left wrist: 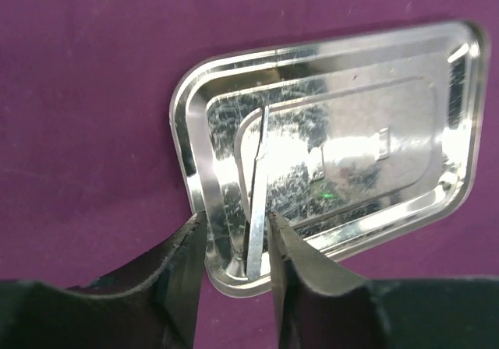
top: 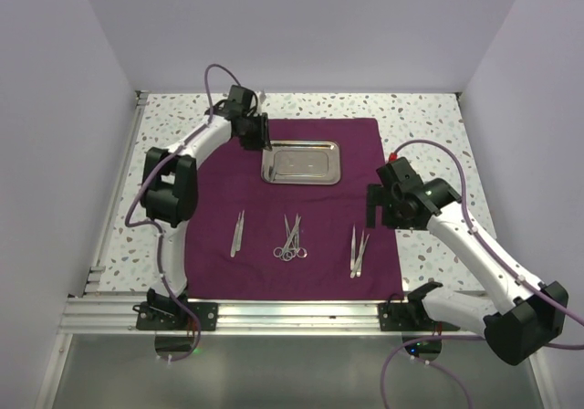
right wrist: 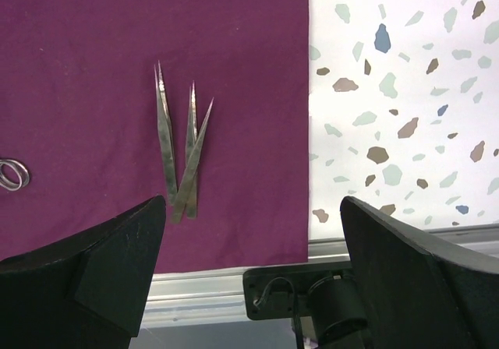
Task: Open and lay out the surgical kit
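Observation:
The silver tray point(top: 306, 179) rests on the upper part of the purple cloth. Inside its left end lies one slim metal instrument point(left wrist: 257, 201), running lengthwise between my left fingers as seen in the left wrist view but below them. My left gripper hovers over the tray's left edge, part open, gripping nothing. Over the cloth's right edge, my right gripper is wide open and empty. Below it in the right wrist view are several tweezers point(right wrist: 165, 135), two of them crossed. Scissors point(top: 290, 245) lie mid-cloth, and slim handles point(top: 237, 234) lie to their left.
Around the purple cloth point(top: 224, 277), the speckled tabletop point(top: 420, 108) is bare at the back right. A metal rail point(top: 292, 310) runs along the front edge. Cloth between the tray and the instrument rows is clear.

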